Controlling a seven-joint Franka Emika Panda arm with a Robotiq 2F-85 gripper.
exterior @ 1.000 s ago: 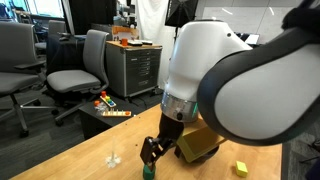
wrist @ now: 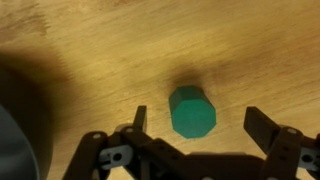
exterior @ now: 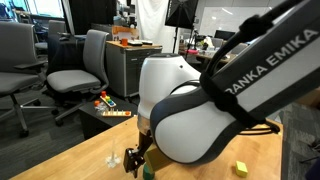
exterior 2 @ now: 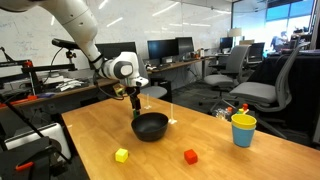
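A green block [wrist: 193, 113] with an eight-sided top stands on the wooden table, seen from above in the wrist view. My gripper is open above it, one finger on either side, and the block shows bare table around it. In exterior view 1, the gripper [exterior: 140, 160] hangs low, partly covering the green block [exterior: 149, 172]. Exterior view 2 shows the block [exterior 2: 136, 112] small, just beneath the gripper [exterior 2: 126, 93]. How much height separates the fingertips from the block cannot be told.
Close to the green block stands a black bowl [exterior 2: 150, 128]; its dark side [wrist: 18, 125] fills the wrist view's left edge. A yellow block [exterior 2: 121, 156], a red block [exterior 2: 190, 157] and a blue-and-yellow bucket [exterior 2: 243, 131] stand apart. The table's near left is clear.
In exterior view 1 the arm has shifted left and the gripper sits a little lower, now above the green block. The block itself stays in place.
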